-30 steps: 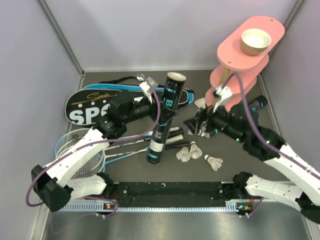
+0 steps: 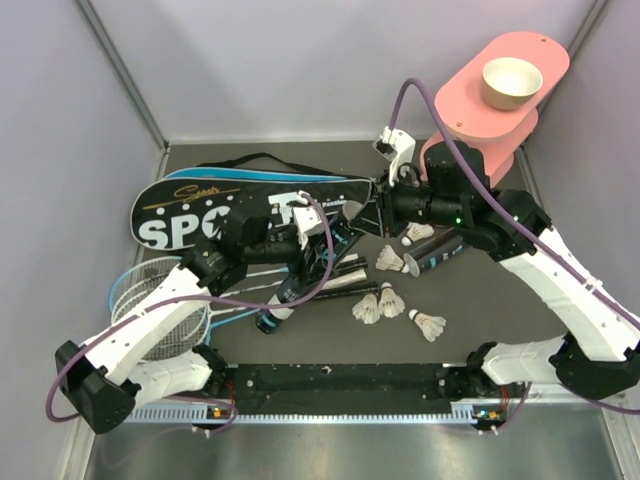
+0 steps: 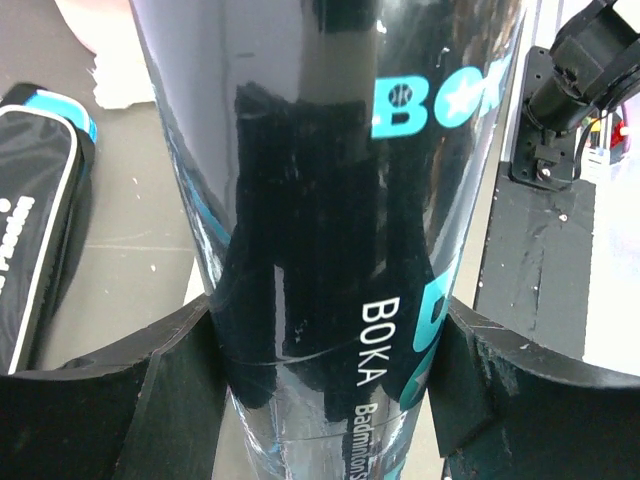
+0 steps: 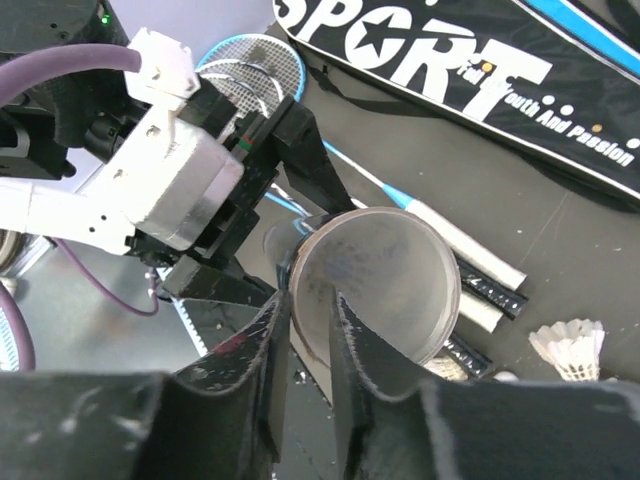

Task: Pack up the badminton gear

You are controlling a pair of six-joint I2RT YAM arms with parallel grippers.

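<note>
My left gripper (image 2: 312, 250) is shut on a dark shuttlecock tube (image 3: 320, 250) marked BOKA, which fills the space between its fingers. The tube slants in the air above the rackets, its round pale end (image 4: 385, 280) turned toward my right gripper. The right fingers stand a little apart before the edge of that end; whether they touch it I cannot tell. Behind the arms lies the long black SPORT bag (image 2: 160, 215). Rackets (image 2: 160, 310) rest at the left, and several white shuttlecocks (image 2: 429, 325) lie on the mat.
Another dark tube (image 2: 437, 255) lies below the right arm. A pink tiered stand (image 2: 465, 110) bearing a cream bowl (image 2: 510, 82) is at the back right. The mat's right front is bare.
The held tube has tipped from steep to slanted, its pale end now lower and nearer the right gripper. My right arm has swung back and left, bringing its fingers to that end.
</note>
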